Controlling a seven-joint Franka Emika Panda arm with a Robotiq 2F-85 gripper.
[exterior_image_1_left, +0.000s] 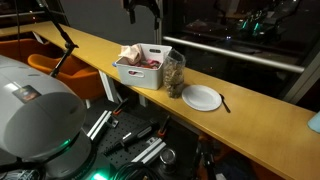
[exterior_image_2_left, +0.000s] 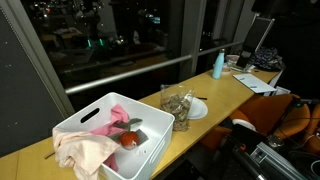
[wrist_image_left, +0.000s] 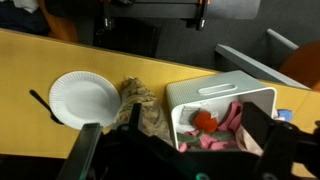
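High over the table in exterior view 1, my gripper (exterior_image_1_left: 144, 20) hangs open, with nothing between its fingers. Below it stands a white box (exterior_image_1_left: 151, 77). Inside the box are a red-orange round item (exterior_image_2_left: 129, 140), pink cloth (exterior_image_2_left: 119, 115) and a pale peach cloth (exterior_image_2_left: 84, 152) draped over one end. Beside the box stands a clear bag (exterior_image_1_left: 174, 76) with brownish contents. A white plate (exterior_image_1_left: 201, 98) lies past the bag, a dark knife-like utensil (exterior_image_1_left: 226, 104) alongside it. The wrist view looks down on box, bag and plate from above.
Several tools and a dark cluttered surface (exterior_image_1_left: 140, 135) lie in front of the yellow table (exterior_image_1_left: 255, 125). A blue bottle (exterior_image_2_left: 219, 66) stands farther along it. A window rail (exterior_image_2_left: 130, 78) runs behind. Much of the table past the plate is bare.
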